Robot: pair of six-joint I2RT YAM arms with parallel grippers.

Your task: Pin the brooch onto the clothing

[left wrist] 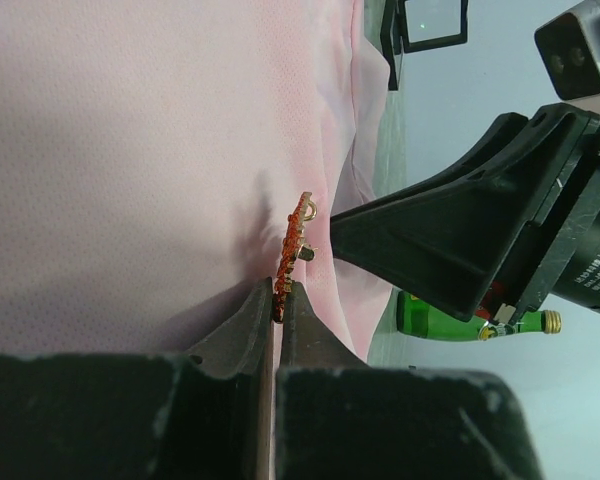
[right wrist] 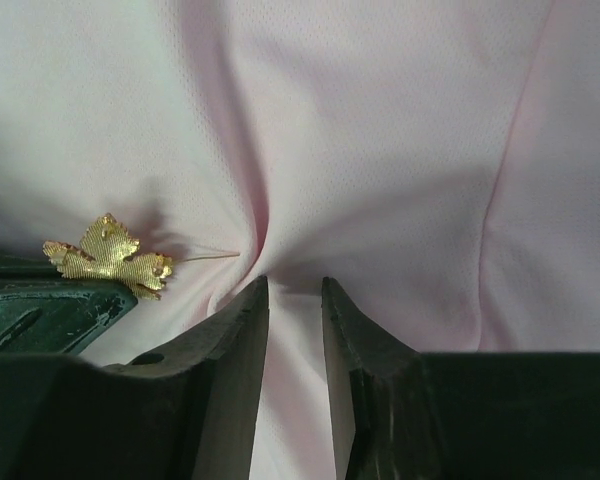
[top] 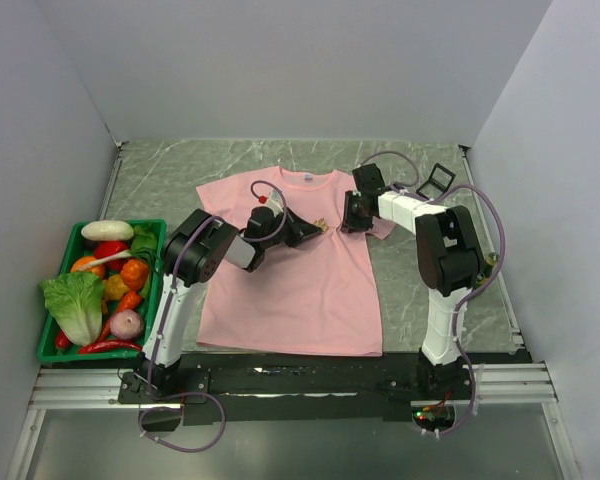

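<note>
A pink shirt (top: pixel 290 310) lies spread on the table. My left gripper is shut on the gold leaf brooch (left wrist: pixel 296 230), holding it over the shirt's right chest. In the right wrist view the brooch (right wrist: pixel 110 258) has its thin pin (right wrist: pixel 205 257) pointing right, its tip at a fold in the fabric; whether it passes into the cloth I cannot tell. My right gripper stands open just right of that fold, low on the fabric, with no clear hold on it.
A green basket of vegetables (top: pixel 155 250) sits at the left. A black frame (top: pixel 445 170) lies at the back right, and a green bottle (left wrist: pixel 430 318) stands or lies beyond the shirt on the right. Marble table shows around the shirt.
</note>
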